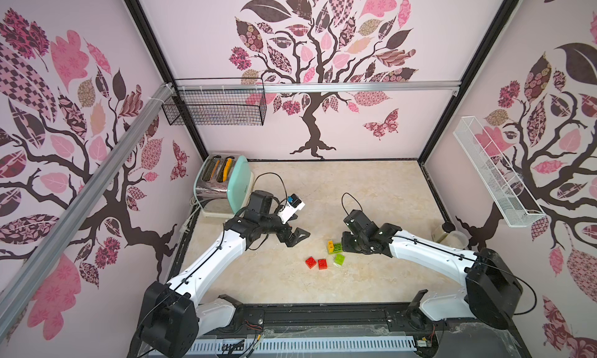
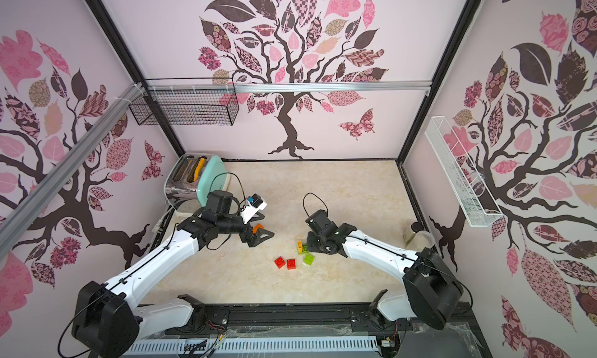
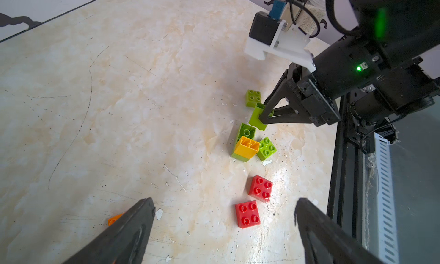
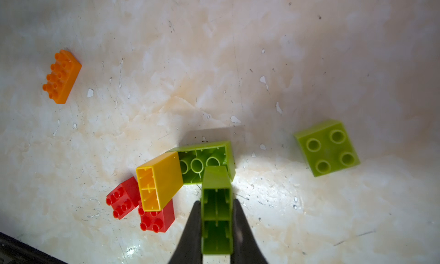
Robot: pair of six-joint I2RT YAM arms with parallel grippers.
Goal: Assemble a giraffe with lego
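In the right wrist view, my right gripper is shut on a green brick (image 4: 215,183), its hollow side toward the camera. That brick hangs over the right end of a longer green brick (image 4: 197,154), which shows its hollow underside. At the longer brick's other end stands a yellow brick (image 4: 167,181), hollow end up. In the left wrist view, a small green brick (image 3: 266,148) lies beside this green-yellow piece, and another green brick (image 3: 253,98) lies beyond the right gripper. My left gripper is open and empty, above the table on the left.
Two red bricks (image 3: 261,188) lie nearby, between the left gripper and the green-yellow piece. An orange brick (image 4: 63,76) sits under the left arm. A mint toaster (image 1: 224,183) stands at the back left. The table's back middle is clear.
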